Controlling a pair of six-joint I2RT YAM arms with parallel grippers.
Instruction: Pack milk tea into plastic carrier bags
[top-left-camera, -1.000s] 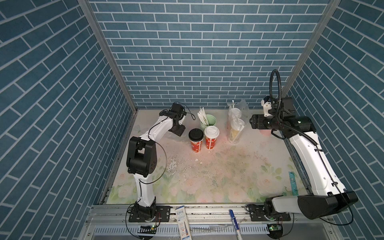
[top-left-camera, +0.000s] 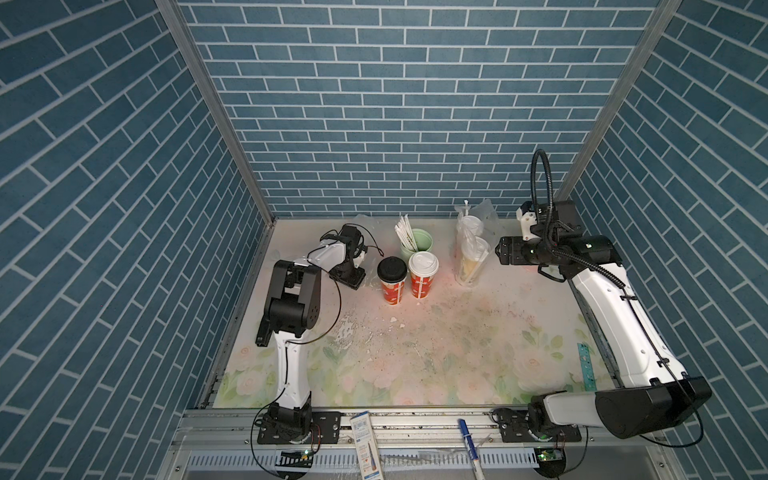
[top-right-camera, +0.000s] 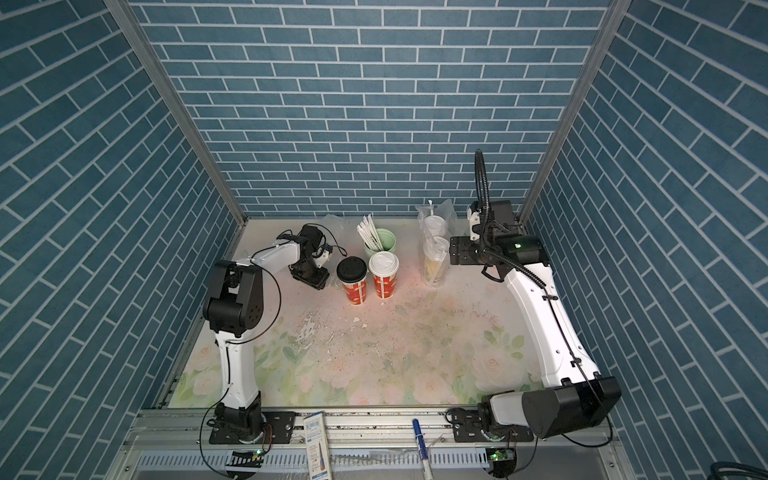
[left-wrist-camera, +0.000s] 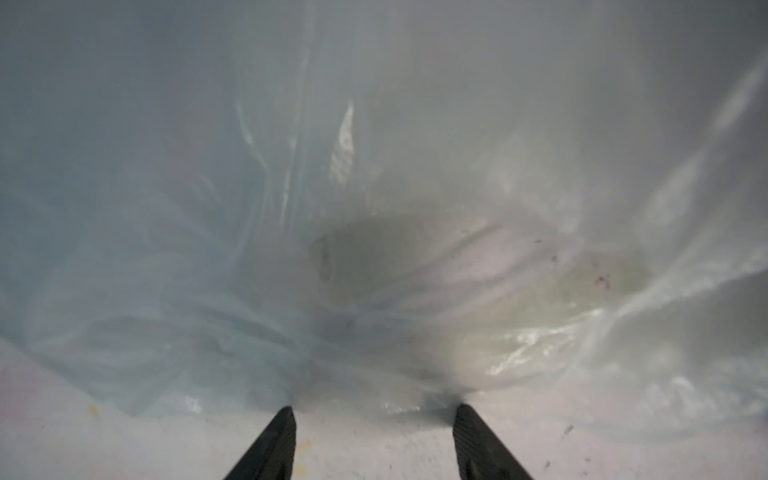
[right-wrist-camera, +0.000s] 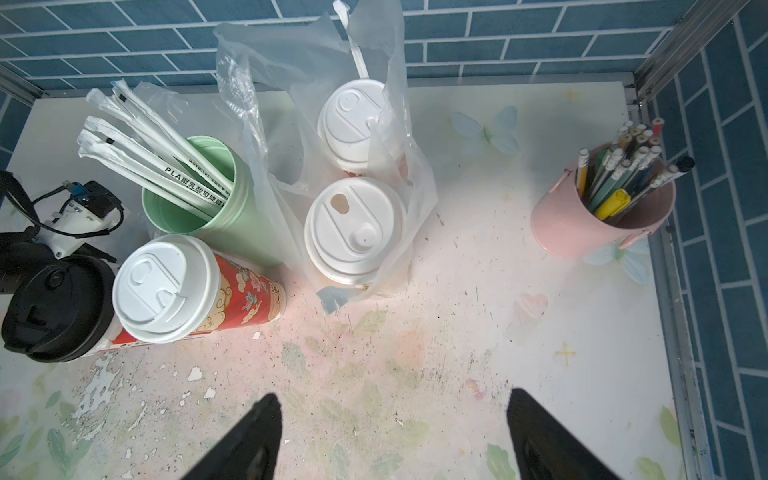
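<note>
A clear plastic bag (left-wrist-camera: 432, 272) fills most of the left wrist view. My left gripper is at its lower edge, fingers apart; whether film lies between them is hard to tell. In the top left view, a black-lidded red cup (top-left-camera: 392, 281) and a white-lidded red cup (top-left-camera: 421, 276) stand side by side, right of that gripper. Further right, a clear bag (right-wrist-camera: 276, 64) is around two white-lidded cups: a front cup (right-wrist-camera: 352, 228) and a rear cup (right-wrist-camera: 352, 120). My right gripper is open and empty, to the right of the bagged cups.
Behind the red cups stands a green holder (right-wrist-camera: 212, 152) with wrapped straws (right-wrist-camera: 152, 152). A pink bucket (right-wrist-camera: 564, 216) of pencils is near the right wall. The table's front half is mostly bare, with a teal ruler (top-left-camera: 586, 366) at its right edge.
My left gripper has come down and toward the front, shifting slightly left. The right arm has drifted a little left and lower. Cups and bagged drinks stay put.
</note>
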